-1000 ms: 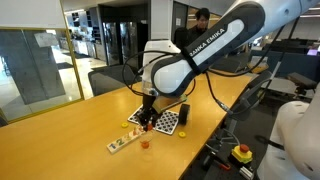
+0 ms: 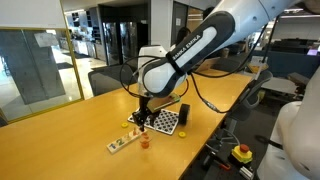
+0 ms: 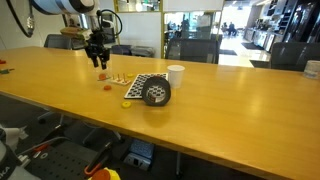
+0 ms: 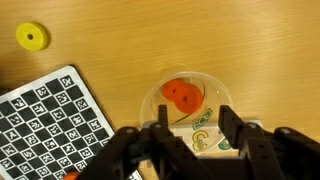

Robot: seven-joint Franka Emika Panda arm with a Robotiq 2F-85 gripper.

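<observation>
In the wrist view my gripper has its fingers apart, with nothing gripped between the tips. Beyond them is a clear round cup or dish (image 4: 156, 92) with red discs (image 4: 188, 97) showing in it. Part of a light peg board (image 4: 238, 146) appears past the right finger, with yellow and green pieces partly hidden. In exterior view 1 the gripper (image 2: 143, 121) hangs above the table, close to the peg board (image 2: 124, 141) and a small red stack (image 2: 145, 141). A black-and-white patterned board (image 4: 52, 126) lies to the left in the wrist view.
One yellow ring (image 4: 32, 37) lies apart on the wooden table. Exterior view 2 also shows a white cylindrical container (image 3: 176, 76) and a dark round object (image 3: 156, 92) near the patterned board. Much of the table (image 3: 240, 105) is bare.
In exterior view 1 my gripper has shifted slightly left, nearer to the red stack. The board and other table objects appear unmoved.
</observation>
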